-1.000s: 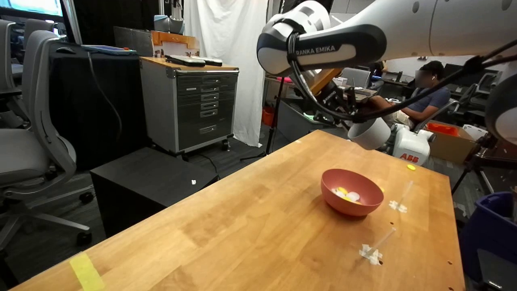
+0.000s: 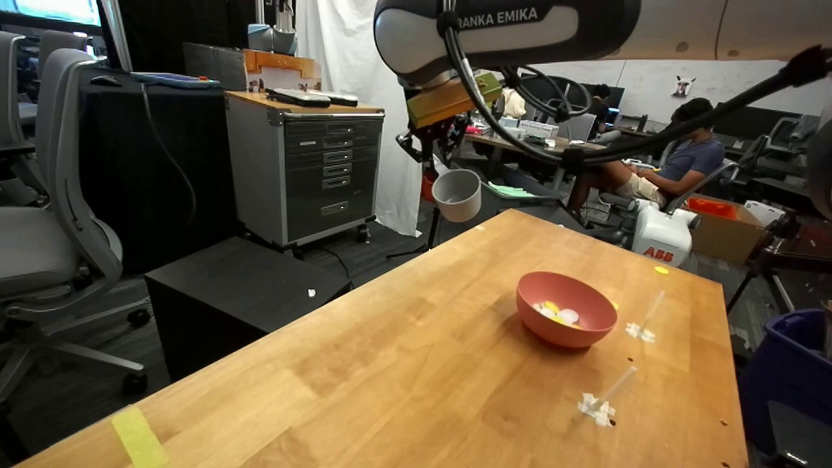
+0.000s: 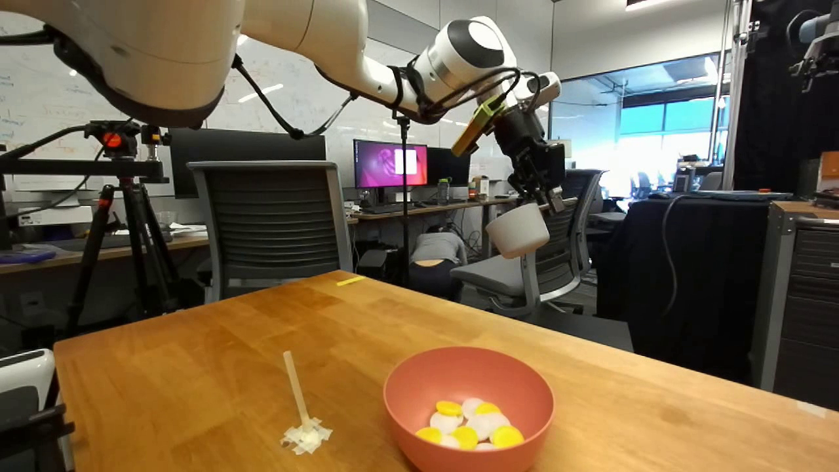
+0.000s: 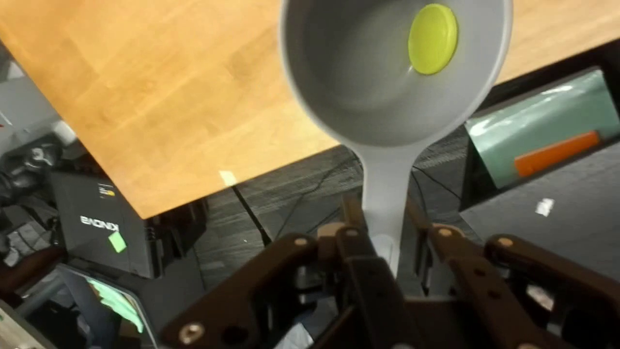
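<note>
My gripper is shut on the handle of a grey scoop (image 4: 383, 168), whose round cup faces the camera in the wrist view. One yellow disc (image 4: 433, 39) rests inside the cup. In exterior view 1 the scoop (image 2: 457, 194) hangs in the air past the table's far left edge, tilted. Exterior view 2 shows it (image 3: 517, 232) well above and beyond the pink bowl (image 3: 469, 370). The bowl stands upright on the table and holds several yellow discs (image 3: 507, 436) and white discs (image 3: 489, 425).
Two thin clear sticks (image 2: 616, 387) stand taped to the wooden table (image 2: 374, 351) near the bowl. A yellow disc (image 2: 661, 270) lies by the far right edge. A yellow tape strip (image 2: 140, 438) marks the near left corner. Much of the left tabletop is bare.
In exterior view 1 the arm has swung left, carrying the scoop from above the table's far end out past its left edge. The bowl has stayed in place.
</note>
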